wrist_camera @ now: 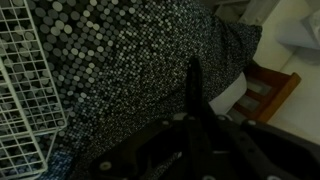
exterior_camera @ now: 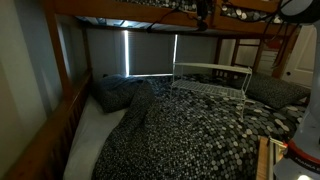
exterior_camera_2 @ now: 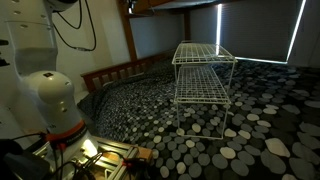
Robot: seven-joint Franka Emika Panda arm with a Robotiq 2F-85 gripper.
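At the top of exterior view 1, my gripper (exterior_camera: 203, 16) is up by the upper bunk's rail, high above the bed. It is shut on a thin black hanger, whose outline is hard to pick out against the dark rail. From the wrist view, a narrow dark shape (wrist_camera: 193, 85), which seems to be part of the hanger, stands out over the bedspread; the fingers are too dark to make out. A white wire rack (exterior_camera_2: 203, 86) with two shelves stands on the bed, apart from the gripper.
A dark patterned bedspread (exterior_camera: 165, 135) covers the lower bunk, with dark pillows (exterior_camera: 115, 92) at its far left. The wooden upper bunk rail (exterior_camera: 125, 12) runs across overhead. A wooden bed end (wrist_camera: 272, 92) shows in the wrist view.
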